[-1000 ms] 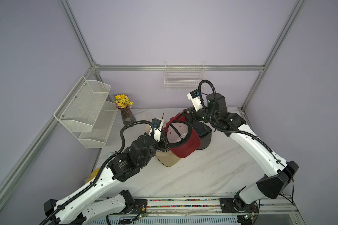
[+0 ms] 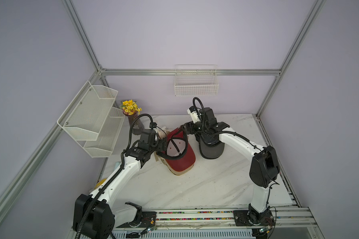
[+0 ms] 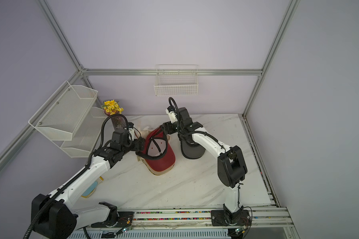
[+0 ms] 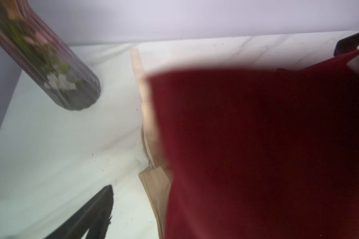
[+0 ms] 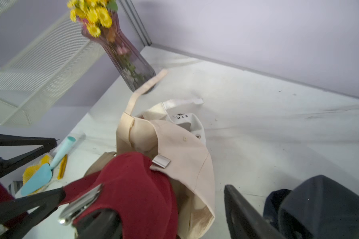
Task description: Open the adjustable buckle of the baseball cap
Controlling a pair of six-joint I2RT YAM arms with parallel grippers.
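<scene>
The red cap with dark sweatband lies upturned on beige caps. Its red back with a silver buckle shows below the right gripper's camera. My left gripper is at the cap's left side, open; red fabric fills much of the left wrist view, blurred. My right gripper is at the cap's upper back, part open; whether fabric sits between its fingers is unclear.
A grey cap lies right of the red one. A flower vase stands at the back left, below mesh shelves. Small tools lie at the left edge. The front and right worktop are clear.
The red cap has moved left and down onto the beige caps. My right arm moved left; my left gripper moved back and left.
</scene>
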